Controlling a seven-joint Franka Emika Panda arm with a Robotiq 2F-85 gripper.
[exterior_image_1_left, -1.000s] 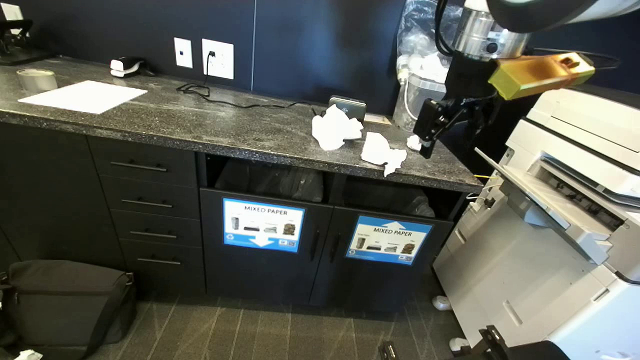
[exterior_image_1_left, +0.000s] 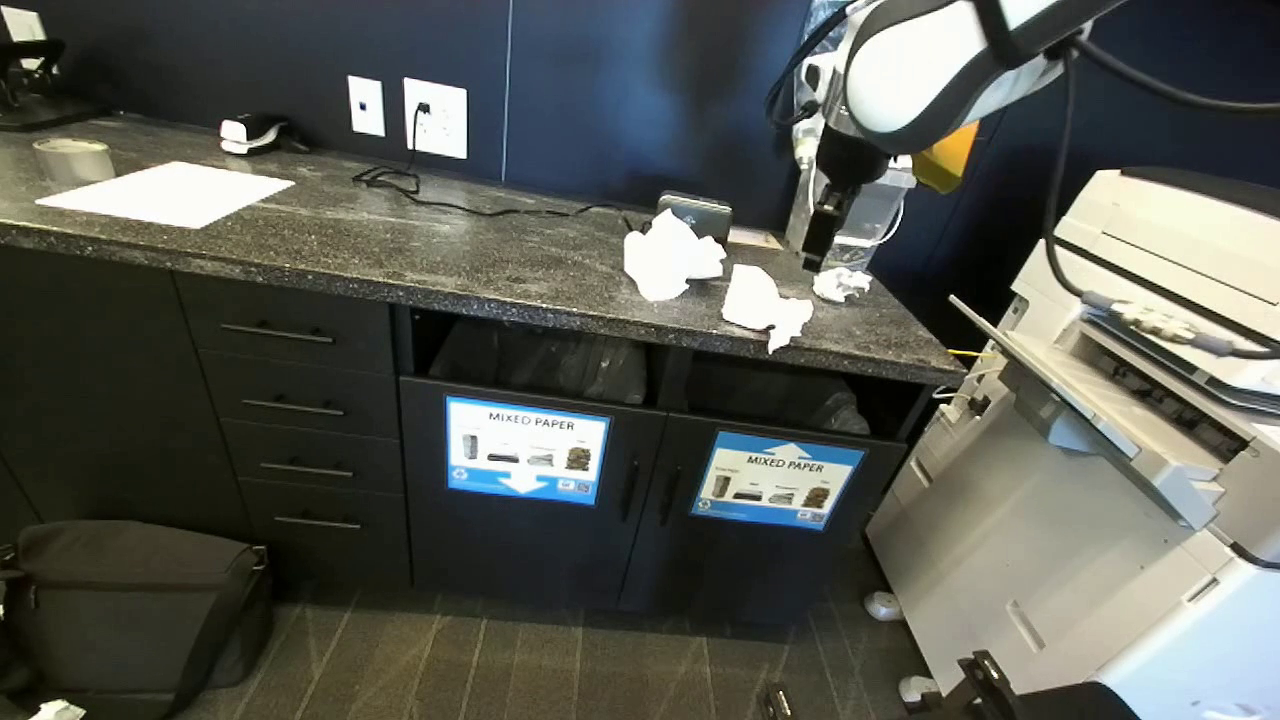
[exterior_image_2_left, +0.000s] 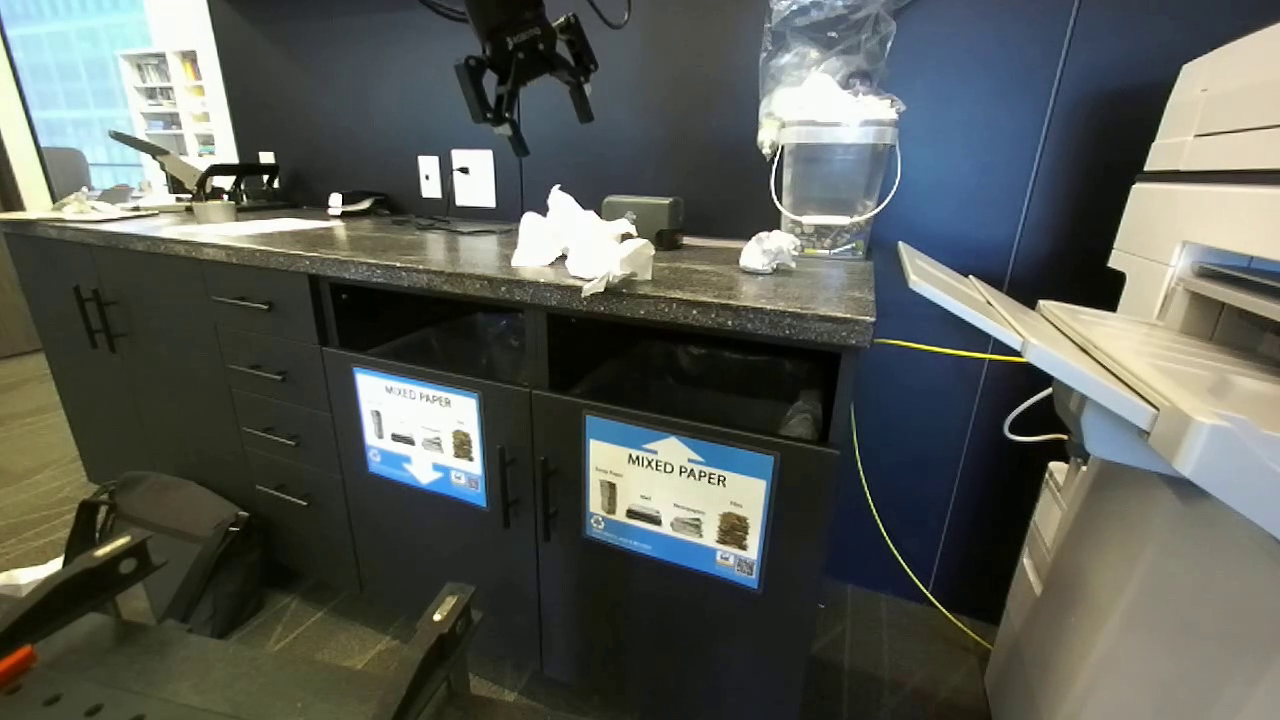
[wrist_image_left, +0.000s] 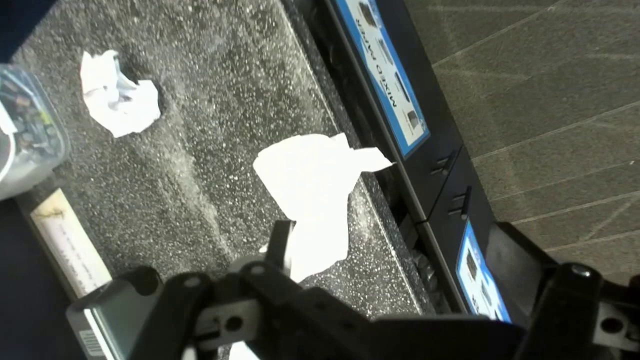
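Three pieces of white crumpled paper lie on the dark speckled counter (exterior_image_1_left: 480, 254). The largest wad (exterior_image_1_left: 672, 256) is by a small grey box; a flatter piece (exterior_image_1_left: 764, 306) is to its right, its torn end over the counter's front edge. Farther right sits a small ball (exterior_image_1_left: 841, 284) of paper. My gripper (exterior_image_2_left: 537, 126) is open above the counter, pointing down with empty space between its spread fingers. In the wrist view, one finger (wrist_image_left: 279, 241) overlaps the flatter paper (wrist_image_left: 312, 186) in the picture, and the small paper ball (wrist_image_left: 120, 102) is at upper left.
A clear bucket (exterior_image_2_left: 828, 174) with bagged waste stands at the counter's right end, near the grey box (exterior_image_2_left: 645, 216). Below are open bin slots (exterior_image_2_left: 702, 378) with mixed paper signs. A printer (exterior_image_1_left: 1080, 420) occupies the right side. Toward the left, a flat white sheet (exterior_image_1_left: 168, 193) lies on the counter.
My arm has swung leftward in exterior view 1 and turned, bringing the gripper in front of the bucket and uncovering more of the small paper ball. The papers have stayed put.
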